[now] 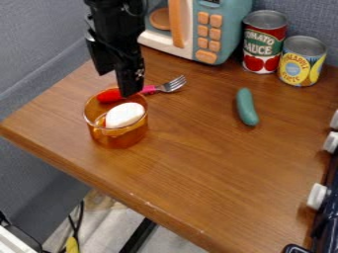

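Observation:
The black gripper [129,79] hangs over an amber pot [117,134] on the wooden table [211,178]. The pot holds a white egg [125,115]. A red object [110,95] lies at the pot's back rim, just below the gripper. Behind it a fork with a pink handle [168,85] points right. A green cucumber-like object [246,107] lies to the right. The fingertips are dark and small, so their state is unclear.
A toy microwave [196,30], a tomato can [264,40] and a yellow can [301,61] stand at the back. A dark appliance with white knobs [326,208] is at the right edge. The table's middle is clear.

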